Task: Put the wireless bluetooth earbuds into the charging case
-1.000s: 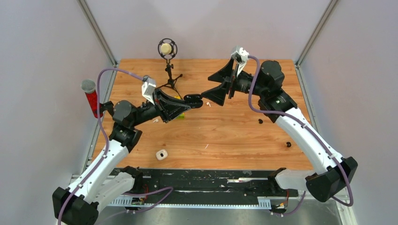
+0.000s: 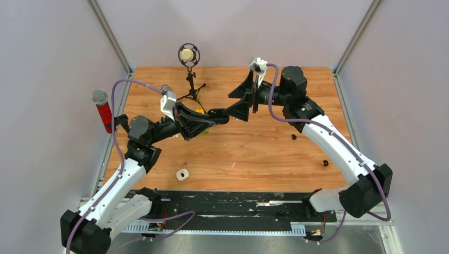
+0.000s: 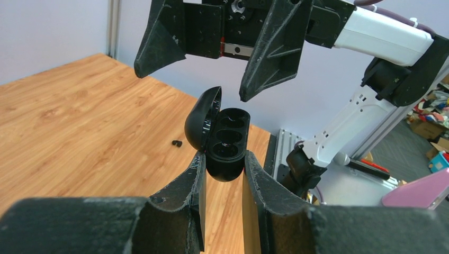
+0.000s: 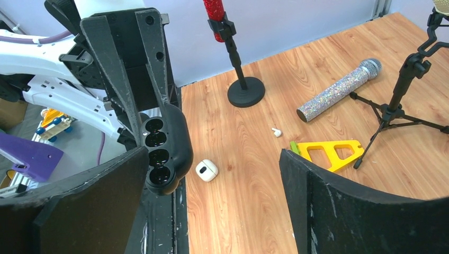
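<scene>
My left gripper [image 2: 211, 121] is shut on a black charging case [image 2: 217, 116], held up above the table. Its lid [image 3: 203, 119] stands swung open in the left wrist view. The case's glossy dark wells [image 4: 157, 139] face the right wrist camera; I cannot tell whether anything sits in them. My right gripper is open close by the case, with nothing between its fingers. Two small black earbuds lie apart on the right of the table: an upper earbud [image 2: 294, 137] and a lower earbud [image 2: 325, 163].
A white earbud case [image 4: 207, 170] and a white earbud [image 4: 277, 132] rest on the wood. Further back are a glittery microphone [image 4: 341, 90], a yellow-green object [image 4: 331, 152] and a tripod stand [image 2: 191, 84]. The middle and right of the table are mostly clear.
My right gripper has moved left toward the held case. The left gripper with the case has hardly moved.
</scene>
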